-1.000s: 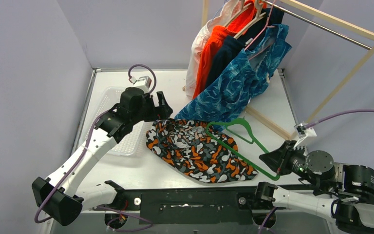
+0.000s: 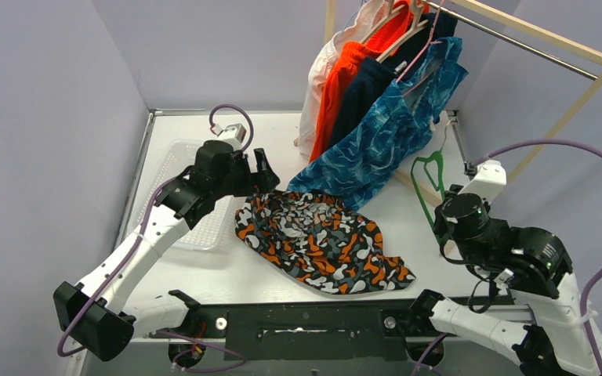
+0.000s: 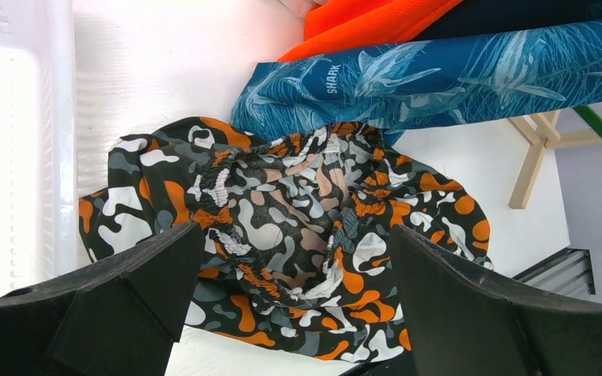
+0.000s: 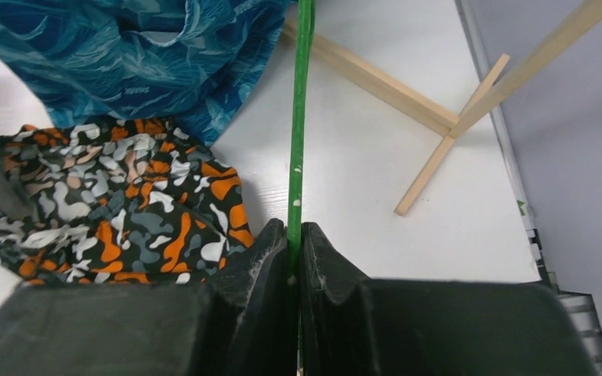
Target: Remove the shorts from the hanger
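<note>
Camouflage-patterned shorts in black, orange, white and grey lie spread on the white table, no hanger in them. In the left wrist view their elastic waist opening faces up. My right gripper is shut on the bar of a green hanger, which carries no cloth. In the top view the hanger stands steeply to the right of the shorts. My left gripper is open above the shorts' left end, with its fingers apart and nothing held.
Blue shark-print shorts, dark and orange garments hang from the wooden rack at the back. A white basket stands at the left. The table's right side is mostly clear.
The green hanger has swung from above the shorts to the right, turning upright, as the right arm moved up and back. The shorts and left arm have stayed still.
</note>
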